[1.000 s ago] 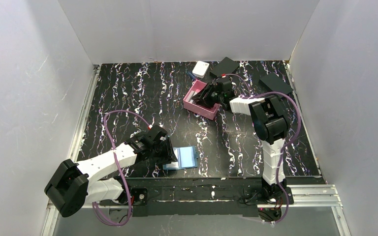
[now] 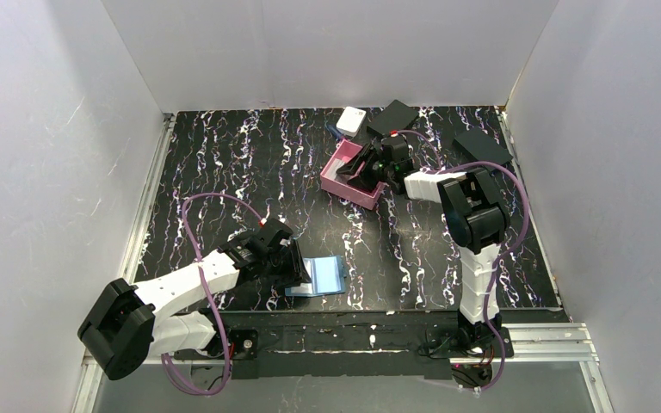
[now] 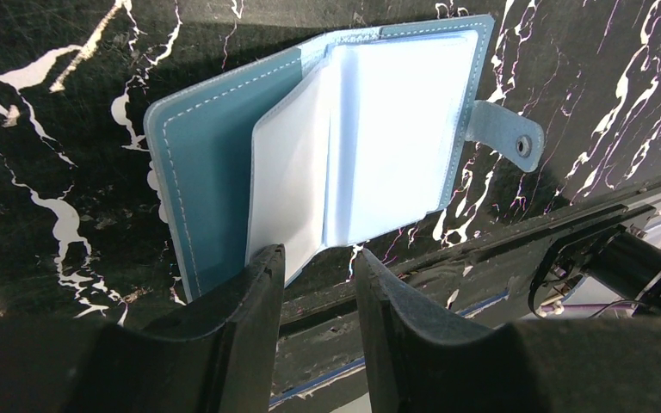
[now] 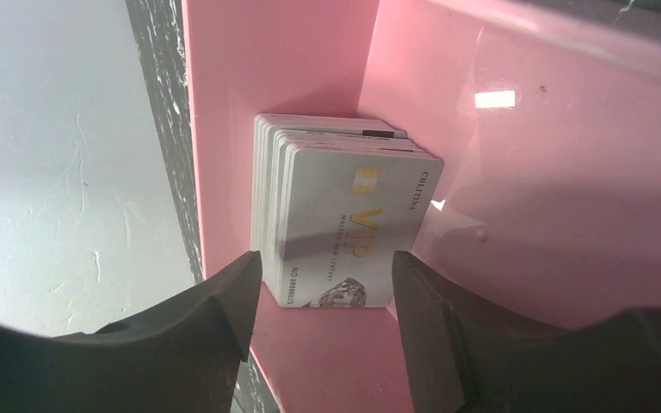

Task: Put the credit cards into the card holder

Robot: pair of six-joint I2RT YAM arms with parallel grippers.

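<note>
A stack of silver-grey credit cards lies in the corner of the pink box, a "VIP" card on top. My right gripper is open at the stack, its fingertips apart near the lower end of the cards and nothing held between them. The light-blue card holder lies open on the table, with whitish translucent sleeves inside. Over its near edge my left gripper stands open. One sleeve's page is raised, its lower end close to the left finger; whether they touch I cannot tell.
Behind the pink box are a white block and a black box. Another black box lies by the right edge. Much of the marbled table is clear. The box's walls stand around the right fingers.
The right gripper has shifted slightly in the pink box, its fingers look further apart, and more of the pale cards shows beside it. The left arm and the card holder have not moved.
</note>
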